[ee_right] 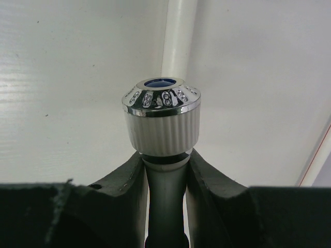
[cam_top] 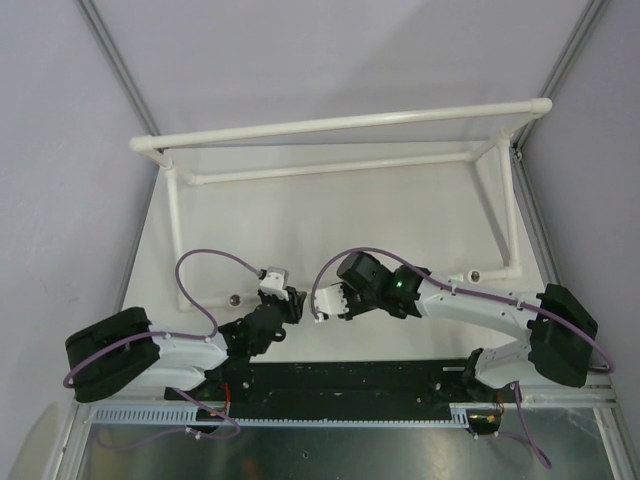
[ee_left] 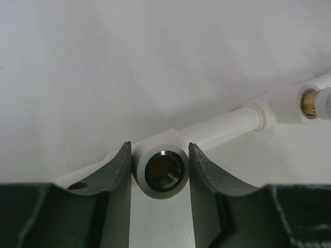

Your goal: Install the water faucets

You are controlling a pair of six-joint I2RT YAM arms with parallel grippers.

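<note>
In the left wrist view a white pipe socket (ee_left: 164, 172) with a dark threaded bore sits between the fingertips of my left gripper, one finger at each side. To its right a second socket (ee_left: 289, 106) has a brass-threaded fitting (ee_left: 309, 103) at its opening. In the right wrist view my right gripper is shut on a faucet (ee_right: 161, 129) with a white ribbed, chrome-ringed knob and blue cap. In the top view both grippers are at the front pipe near the middle.
A white pipe frame (cam_top: 340, 122) stands on the pale board (cam_top: 330, 220). Its front bar carries another fitting at the left (cam_top: 235, 300) and one at the right (cam_top: 474, 275). Aluminium rails border both sides.
</note>
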